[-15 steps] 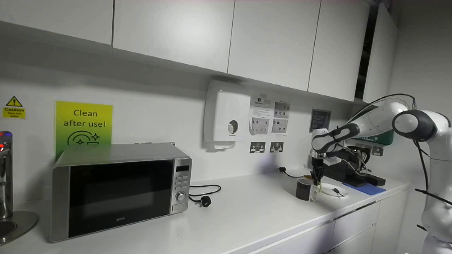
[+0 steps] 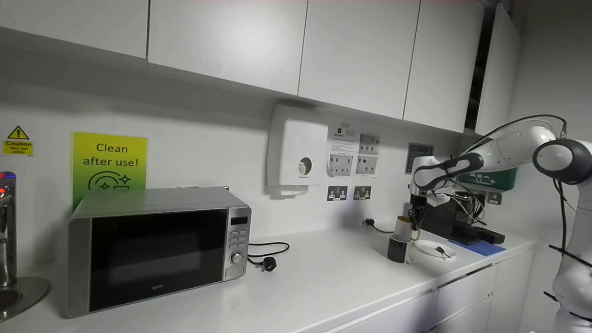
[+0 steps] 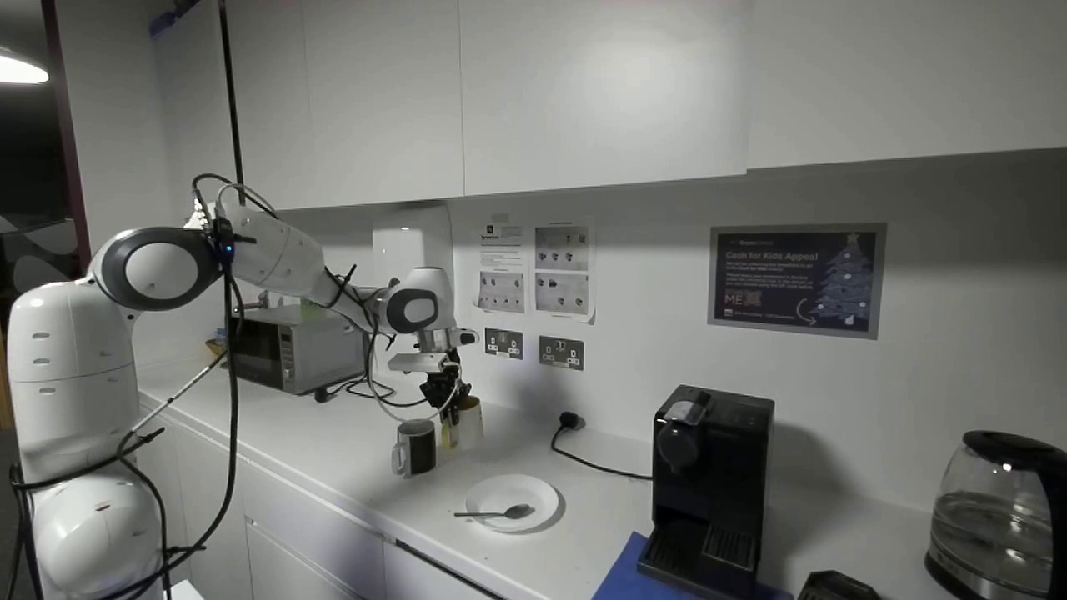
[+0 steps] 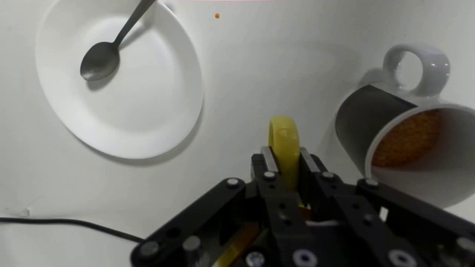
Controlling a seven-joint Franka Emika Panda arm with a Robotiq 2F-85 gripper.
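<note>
My gripper is shut on the handle of a yellow mug [image 4: 284, 131]; the handle stands up between the two fingers in the wrist view. Most of that mug's body is hidden beneath the gripper there. In exterior view 1 the yellow mug [image 2: 403, 226] appears raised above the counter, behind a dark-and-white mug [image 2: 397, 249]. Exterior view 2 puts the yellow mug [image 3: 470, 422] just right of the dark one [image 3: 417, 447]. Orange contents show inside the dark mug [image 4: 356, 120], whose own handle is free.
A white plate [image 4: 147, 120] with a metal spoon [image 4: 100, 60] on it lies near the mugs. Beyond stands a black coffee machine [image 3: 712, 470] on a blue mat [image 3: 622, 572]. Open counter stretches towards the microwave [image 2: 158, 249]. A black cable [image 4: 71, 221] runs along the wall side.
The gripper and yellow mug have risen, so more of the mug shows above the dark mug. The dark mug and plate have stayed put.
</note>
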